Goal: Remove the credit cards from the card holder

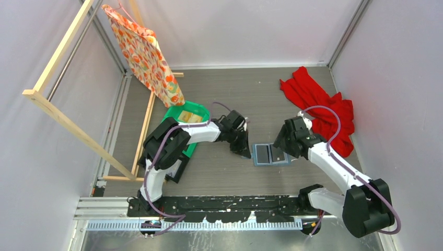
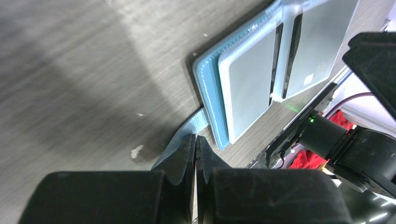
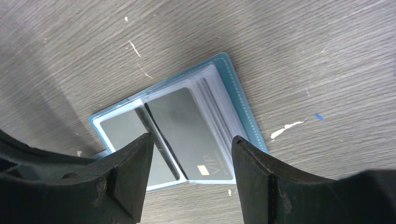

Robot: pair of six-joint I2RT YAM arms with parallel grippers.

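The blue card holder [image 1: 271, 162] lies unfolded on the table, with dark grey cards [image 3: 185, 130] in its pale pockets. A light blue tab [image 2: 195, 122] sticks out from its left edge. My left gripper is shut at that tab, left of the holder; the tab runs behind its tips, and I cannot tell whether any of it is pinched. Over the holder's right part, my right gripper stands open. Its two fingertips are wide apart, with nothing held between them, and the larger card shows below.
A green bin [image 1: 189, 151] with something yellowish in it stands behind the left arm. Red cloth [image 1: 319, 107] lies at the back right. Orange patterned fabric [image 1: 146, 57] hangs from a wooden frame [image 1: 73, 123] at left. Table in front of the holder is clear.
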